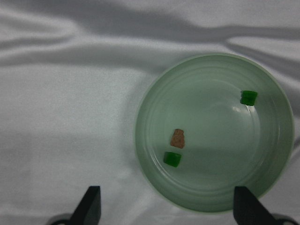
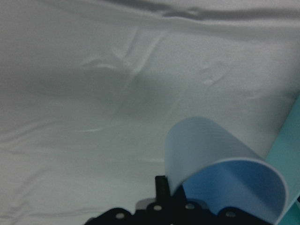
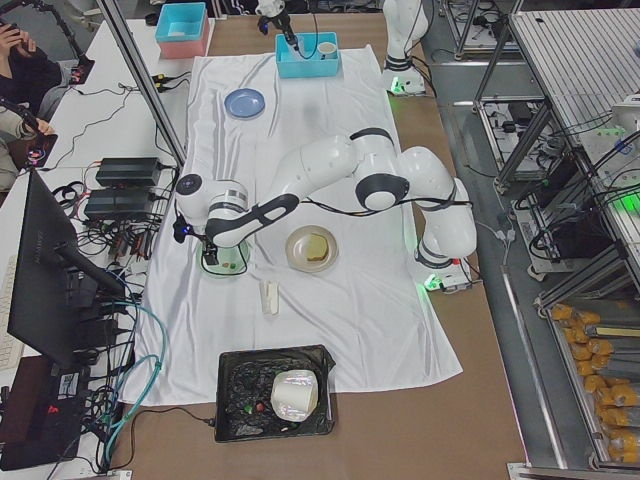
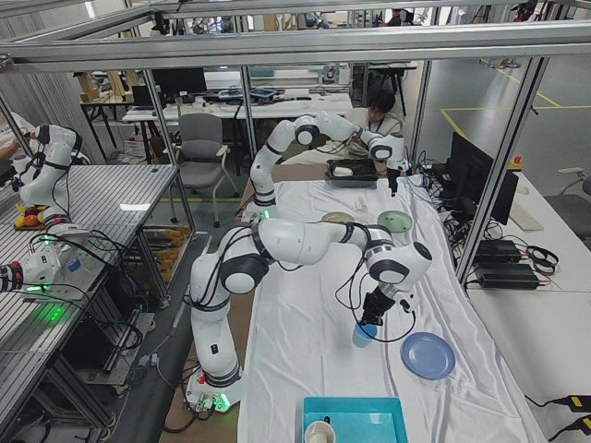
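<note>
My left gripper is open above a green plate [image 1: 211, 187], which holds two green pieces [image 1: 172, 159] and a brown piece [image 1: 177, 138]; nothing is between its fingers. My right gripper is shut on the rim of a light blue cup [image 2: 201, 145], tilted in the right wrist view. In the camera right view, this cup [image 4: 363, 336] is left of a blue plate [image 4: 428, 356], close to the turquoise bin [image 4: 353, 406].
A beige plate [image 3: 298, 256] with a yellow square, a white oblong item [image 3: 270, 297] and a black tray [image 3: 228, 400] with a wrapped item are on or beside the cloth. A monitor [image 3: 45, 280] and cables line one side.
</note>
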